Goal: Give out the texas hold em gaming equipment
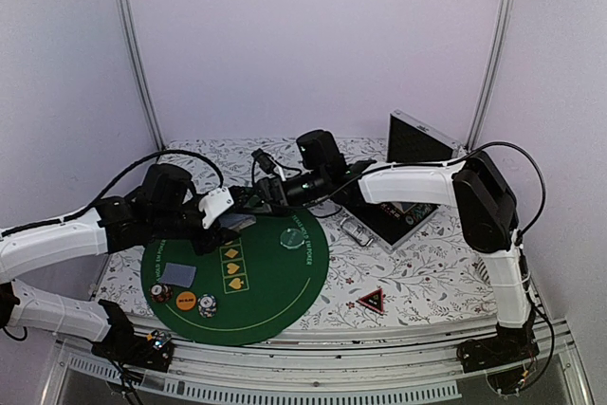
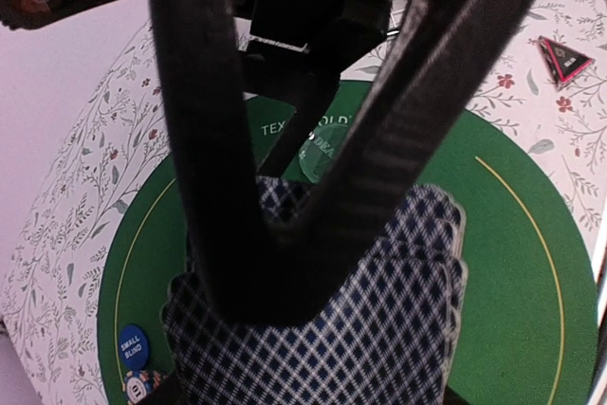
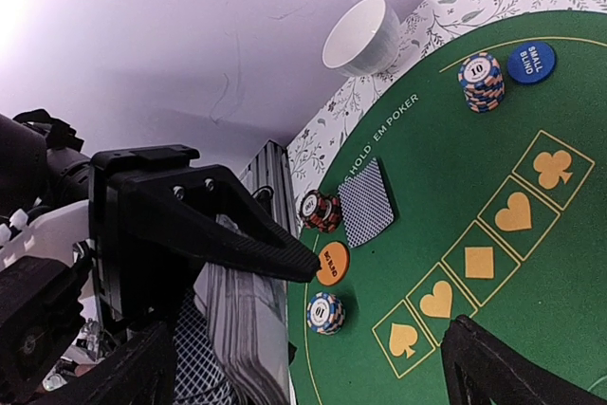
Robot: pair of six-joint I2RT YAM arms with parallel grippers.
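A deck of blue-checked cards [image 2: 313, 348] is held above the green poker mat [image 1: 275, 296], with my left gripper [image 1: 229, 223] shut on it. Its stack looks slightly fanned in the left wrist view. My right gripper stands open close by, and the deck's pale edge [image 3: 248, 329] shows toward its left finger. A black right-arm finger [image 2: 275, 272] crosses in front of the deck's top; whether it touches cannot be told. Face-down cards [image 3: 367, 204] lie on the mat beside the orange big blind disc [image 3: 332, 263]. A blue small blind disc [image 3: 531, 62] lies at the far side.
Chip stacks [image 3: 482, 81] stand on the mat near each blind disc. A clear dealer disc [image 1: 292, 238] rests at the mat's right. Beyond are an open case [image 1: 403, 225], a triangular marker [image 1: 373, 301] and a white cup [image 3: 363, 37]. The front-right table is clear.
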